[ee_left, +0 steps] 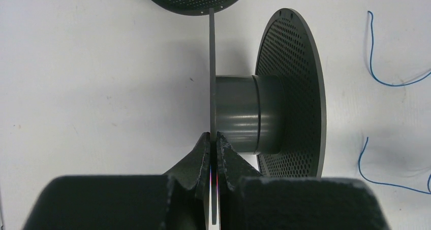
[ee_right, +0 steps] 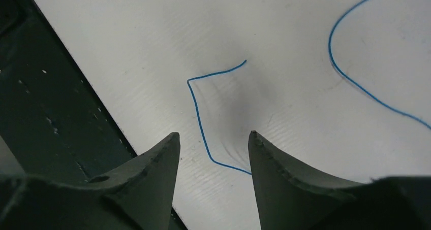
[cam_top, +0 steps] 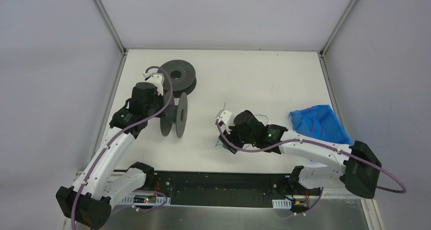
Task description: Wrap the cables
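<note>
A dark spool (cam_top: 181, 115) stands on edge at the left of the table. In the left wrist view its smooth drum (ee_left: 238, 113) and far perforated flange (ee_left: 297, 83) show. The thin near flange, seen edge-on, is pinched by my left gripper, which is shut on it. A thin blue cable (ee_right: 199, 121) lies bent on the white table, detached from the spool. Over one end of it hovers my right gripper, fingers spread apart, gripping nothing; the cable passes between them in the right wrist view. My right arm hides much of the cable from above.
Another dark spool (cam_top: 176, 73) lies flat behind the upright one. A blue bin (cam_top: 333, 122) with thin red cables inside sits at the right. The table's back middle is bare; a dark strip (ee_right: 56, 103) runs along its front edge.
</note>
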